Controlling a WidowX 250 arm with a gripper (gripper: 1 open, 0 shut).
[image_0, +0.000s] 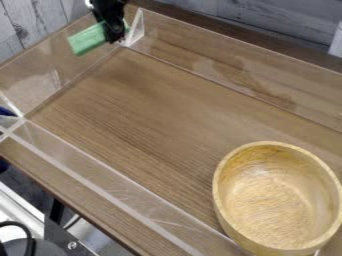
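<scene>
My gripper, dark and partly cut off at the top edge, is shut on a pale green object at the upper left, near the back corner of a clear-walled enclosure. A round light wooden bowl stands at the lower right.
Clear plastic walls border the wooden table, whose middle is bare. A grey wooden wall runs behind. Dark cables lie beyond the table at the lower left.
</scene>
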